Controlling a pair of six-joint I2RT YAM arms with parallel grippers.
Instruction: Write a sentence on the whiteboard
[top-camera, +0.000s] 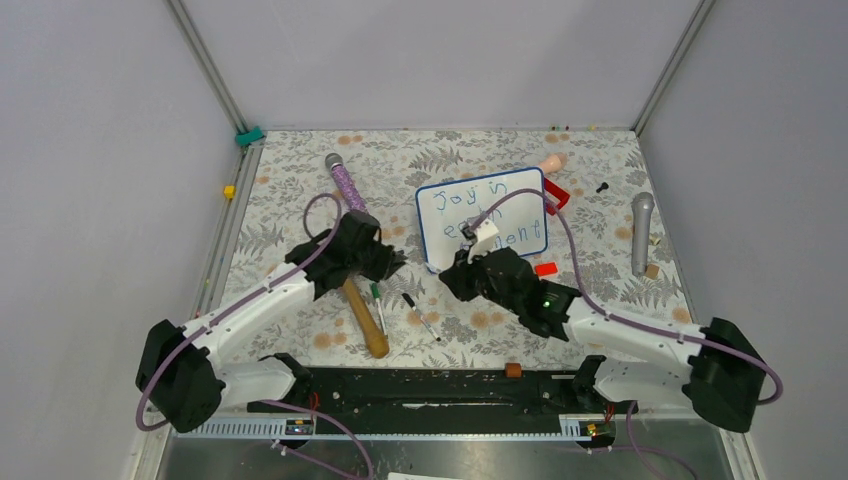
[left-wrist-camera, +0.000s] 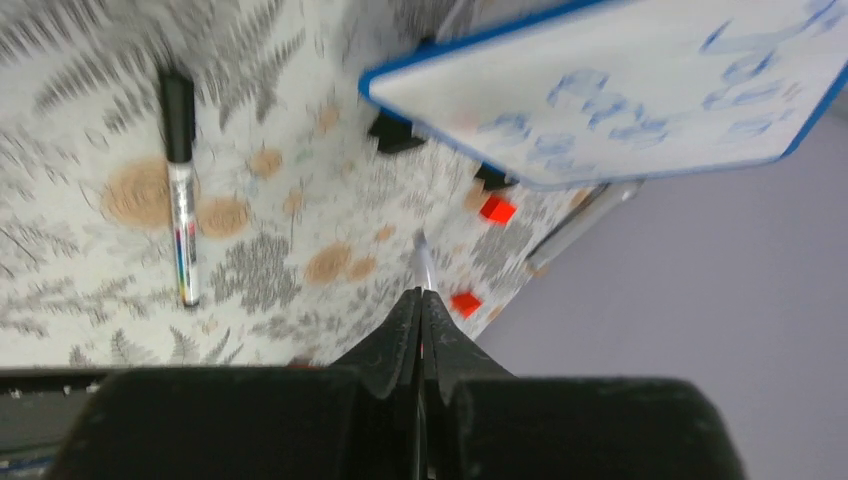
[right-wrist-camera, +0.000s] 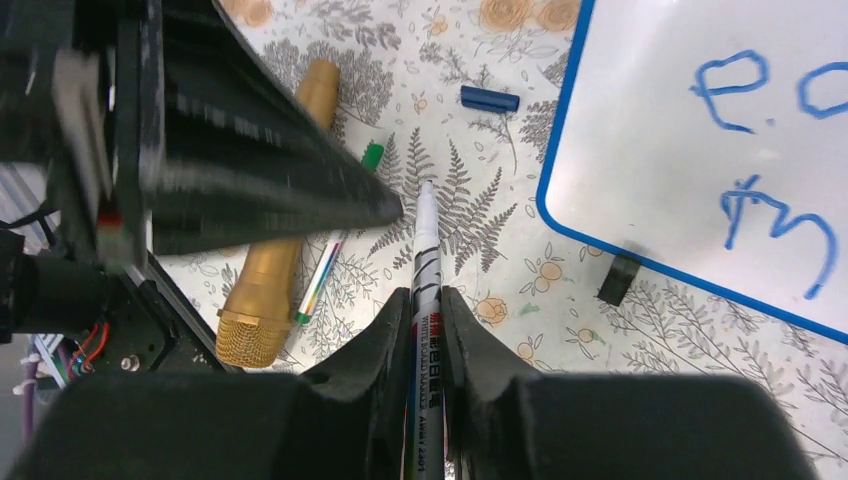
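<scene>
My right gripper is shut on an uncapped marker (right-wrist-camera: 427, 255), its pale tip pointing away from the fingers. In the top view this gripper (top-camera: 449, 283) hangs just below the lower left corner of the whiteboard (top-camera: 505, 190), which bears handwritten blue letters. Close by on its left is my left gripper (top-camera: 402, 258), whose dark finger (right-wrist-camera: 375, 205) looms large in the right wrist view. A blurred white tip (left-wrist-camera: 424, 262) shows at its fingertips in the left wrist view; how far its fingers stand apart is unclear. Clear of that finger is a blue cap (right-wrist-camera: 490, 98).
A black-capped marker (top-camera: 421, 316), a green-capped marker (top-camera: 378, 308) and a brown microphone (top-camera: 366, 320) lie below the grippers. The purple microphone (top-camera: 345, 185) is at back left, the silver one (top-camera: 641, 232) at right. A red block (top-camera: 545, 268) sits below the board.
</scene>
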